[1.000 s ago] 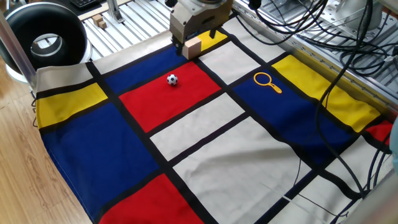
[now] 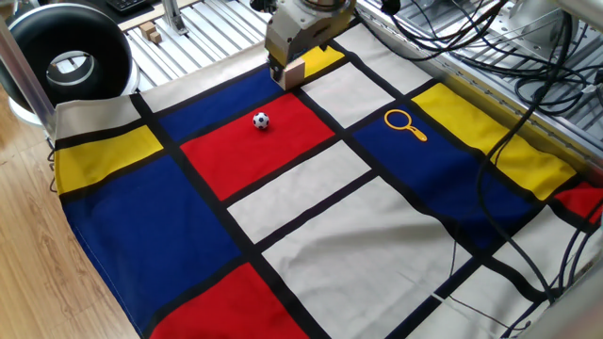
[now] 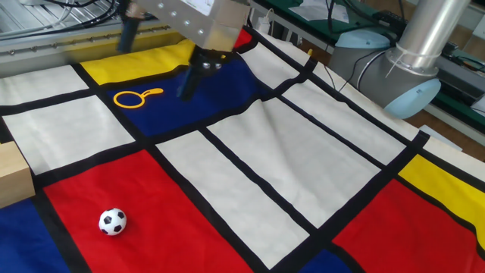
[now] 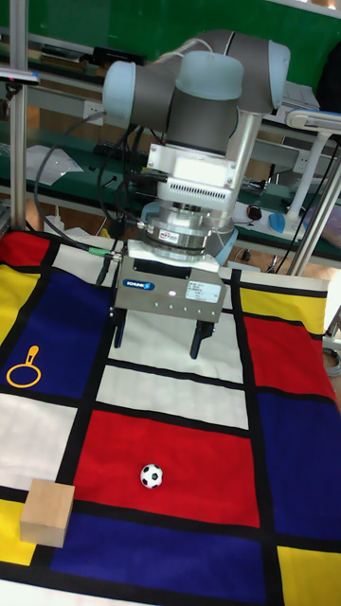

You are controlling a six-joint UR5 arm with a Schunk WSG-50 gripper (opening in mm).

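Note:
My gripper (image 4: 155,351) hangs above the cloth, its two dark fingers (image 4: 197,339) wide apart and nothing between them. In exterior view 2 the gripper (image 3: 154,73) is partly cut off by the top edge. A small black-and-white soccer ball (image 2: 261,121) lies on the red patch of the cloth. The wooden block (image 4: 46,512) sits near a corner of that patch, well apart from the fingers in exterior view 3; in exterior view 1 the gripper covers part of it. A yellow-orange ring with a handle (image 3: 130,99) lies flat on a blue patch.
A wrinkled cloth (image 2: 367,245) in white, red, blue and yellow blocks covers the table. Loose black cables (image 2: 485,160) hang over its right side in exterior view 1. A large black ring-shaped object (image 2: 118,66) stands beyond the left corner. Much of the cloth is bare.
In exterior view 1 my gripper has shifted slightly right and down, and now hides more of the wooden block. The ball, block and yellow-orange ring have stayed in place.

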